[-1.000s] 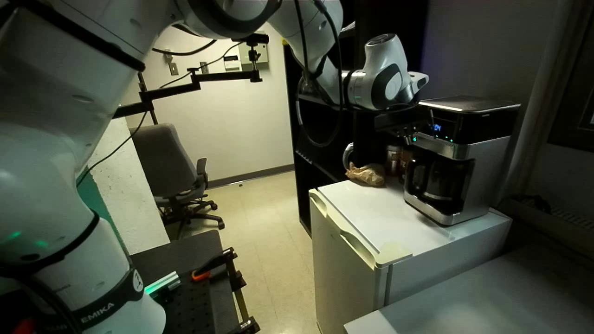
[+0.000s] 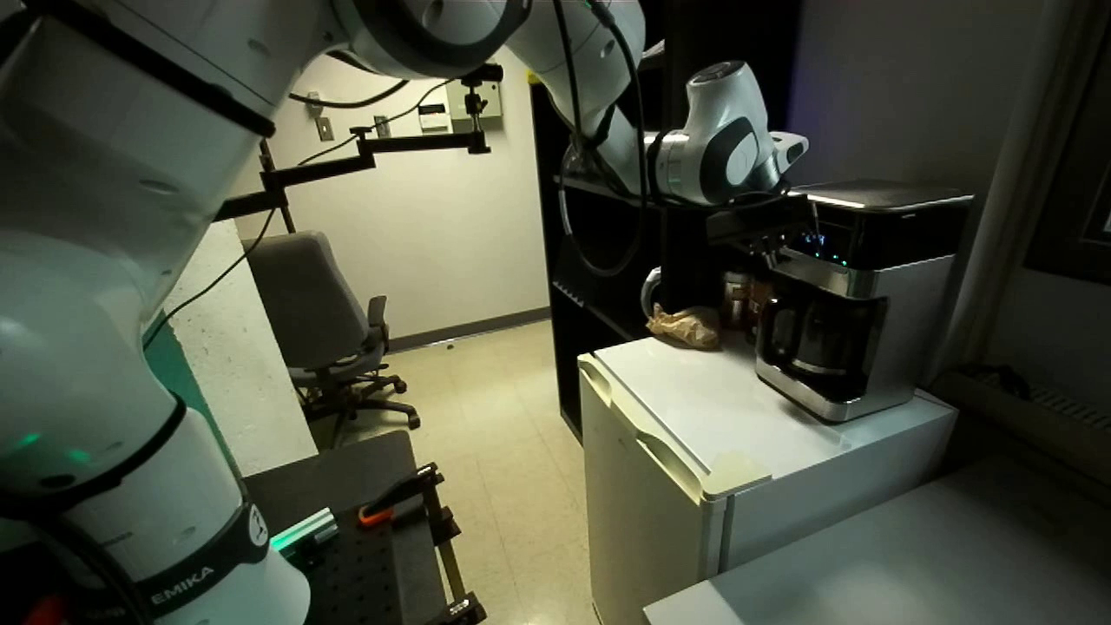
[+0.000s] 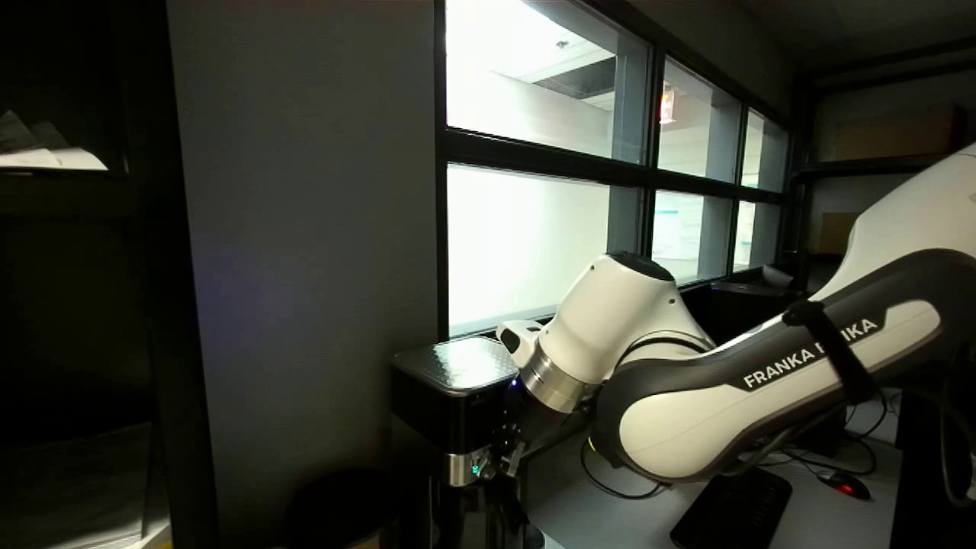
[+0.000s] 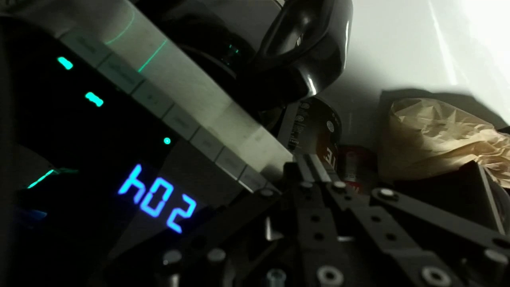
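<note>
A black and silver coffee maker [image 2: 885, 302] stands on the white fridge top, its glass carafe [image 2: 823, 333] inside. Across its front run a lit blue display [image 4: 157, 198] and a row of buttons [image 4: 179, 120] beside a silver band. My gripper is shut, nothing visible between its fingertips. In the wrist view, the fingertips overlap the end of the button row; whether they touch the panel I cannot tell. From the side, my gripper [image 2: 771, 255] is close against the panel's left front corner. The black carafe handle [image 4: 330, 52] juts out below the panel.
Crumpled brown paper [image 4: 435, 138] and a dark can [image 4: 315, 126] sit near the machine on the fridge top [image 2: 687, 396]. The fridge top's front part is clear. Behind the machine in the second exterior view are windows [image 3: 521, 238].
My hand has shifted slightly right, toward the coffee maker's front panel. A green light beside the fingertips shows in the second exterior view. The coffee maker has not moved.
</note>
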